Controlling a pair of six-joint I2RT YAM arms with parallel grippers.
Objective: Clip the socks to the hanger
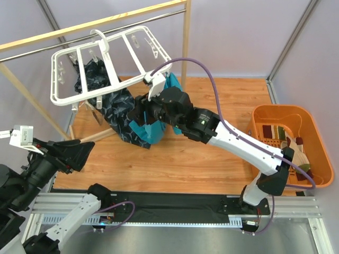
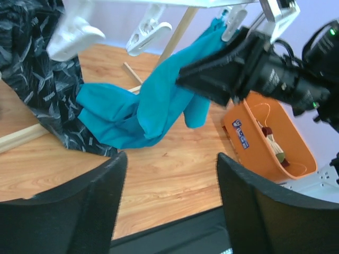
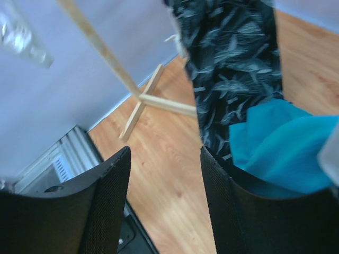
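Note:
A white clip hanger hangs from the rail, with a dark patterned cloth and a teal cloth hanging below its clips. My right gripper is at the hanger's front right, beside the teal cloth; in its own view the fingers stand apart with the teal cloth just beyond them. My left gripper is at the lower left, apart from the hanger, its fingers parted over bare floor in the left wrist view.
An orange bin at the right holds several striped socks. A wooden rack carries the hanger. The middle right of the wooden floor is clear.

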